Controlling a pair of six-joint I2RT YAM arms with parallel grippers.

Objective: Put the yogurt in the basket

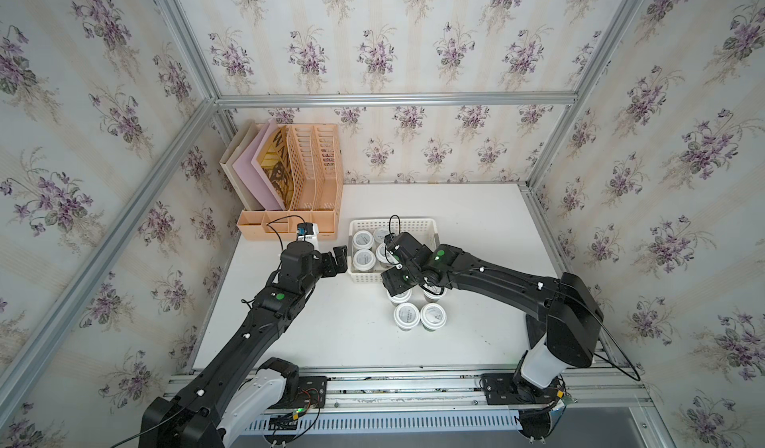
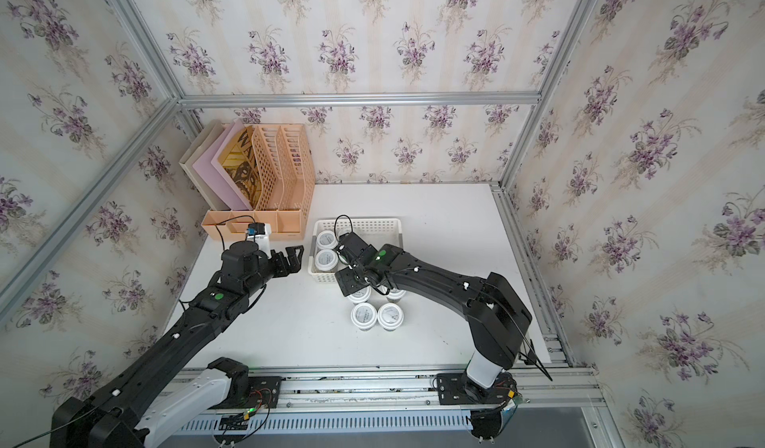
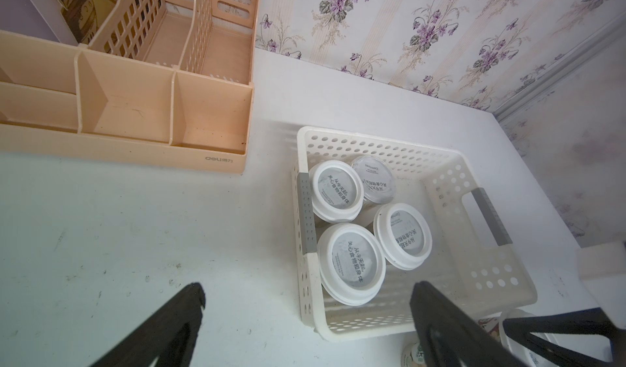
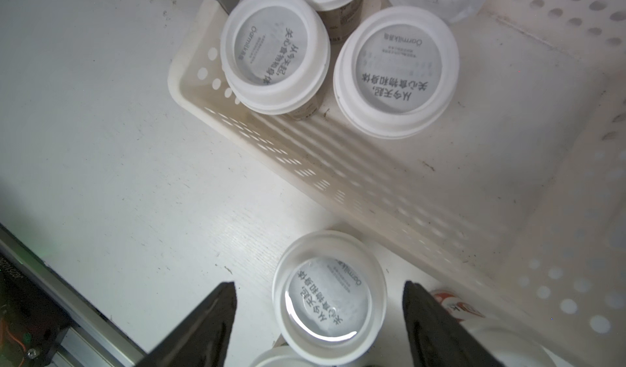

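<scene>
The white perforated basket (image 3: 384,136) holds several white-lidded yogurt cups (image 3: 352,264) grouped at its left end. In front of it, more yogurt cups (image 1: 406,314) stand on the table. One yogurt cup (image 4: 329,298) near the basket's front wall appears between the spread fingers of my right gripper. No contact shows; a gap is seen on either side of its lid. My left gripper is open and empty, just left of the basket. The right arm partly hides the basket and the nearer cups in both top views.
A peach desk organizer (image 1: 288,223) with upright folders stands at the back left. White table (image 1: 478,217) lies bare behind and right of the basket. The right forearm (image 1: 502,280) reaches across the table's right side.
</scene>
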